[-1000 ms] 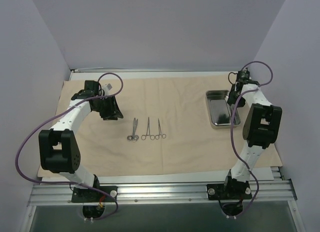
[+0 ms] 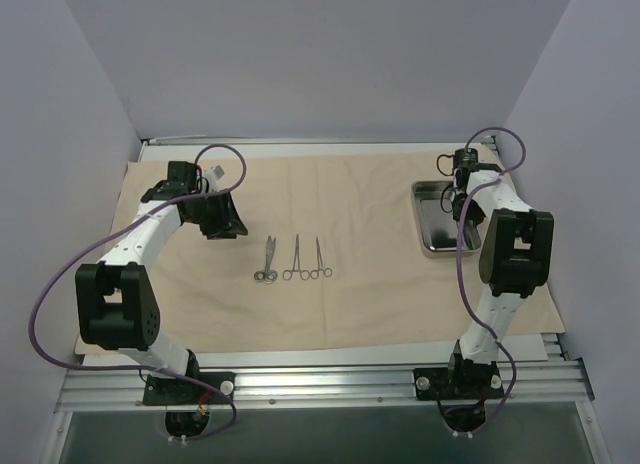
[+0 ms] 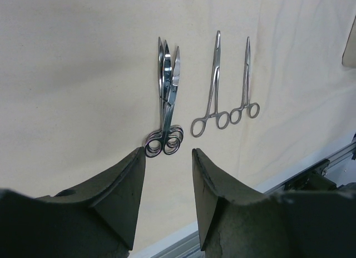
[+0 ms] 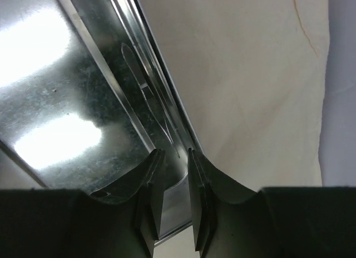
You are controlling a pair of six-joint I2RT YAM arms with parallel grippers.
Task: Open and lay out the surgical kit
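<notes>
The shiny metal tray (image 2: 417,219) lies at the right of the cloth. Along its side wall in the right wrist view rests a slim instrument (image 4: 146,91) with a ridged grip and a fine tip. My right gripper is above that tip, its fingers parted and empty. Near the cloth's middle, overlapping scissors (image 3: 169,97) lie beside a larger clamp (image 3: 213,91) and a smaller clamp (image 3: 246,85), handles toward the front. My left gripper hovers up and left of these tools in the top view, open and holding nothing.
Beige cloth (image 2: 370,294) covers the table, with wide bare stretches between the tools and the tray and in front of them. A grey wall (image 2: 560,174) stands close to the right arm. Cables loop over both arms.
My right gripper has shifted left, farther over the tray. The left arm, the tray and the laid-out tools stay where they were.
</notes>
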